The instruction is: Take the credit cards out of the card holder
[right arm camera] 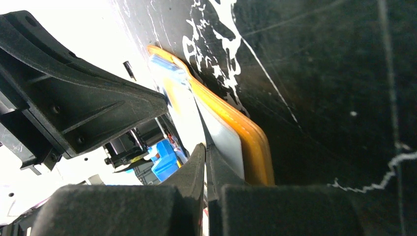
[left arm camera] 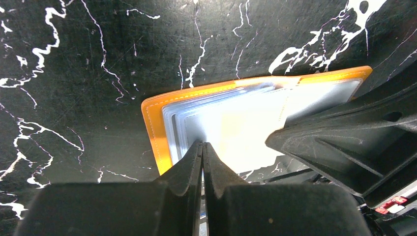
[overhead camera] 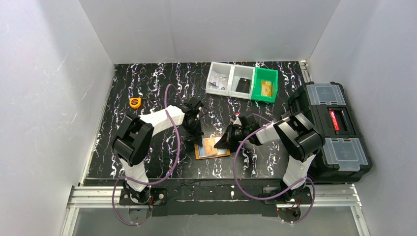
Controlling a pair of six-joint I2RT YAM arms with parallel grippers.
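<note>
The orange-edged card holder (overhead camera: 213,156) lies open on the table, its clear sleeves (left arm camera: 179,123) stacked inside. A tan card (overhead camera: 209,146) shows on the sleeves from above; in the left wrist view it is washed out by glare. At the holder's left part, my left gripper is shut with its tips against the sleeves' left side; nothing clear shows between them. My right gripper is shut too, its tips low over the sleeves and card, with no card visible between its fingers. Glare hides exactly what the tips touch.
White bins (overhead camera: 218,89) and a green bin (overhead camera: 265,100) holding a yellow card (overhead camera: 266,88) stand at the back. A black toolbox (overhead camera: 335,129) fills the right side. A yellow tape measure (overhead camera: 135,103) lies at the left. Both grippers are close together over the holder.
</note>
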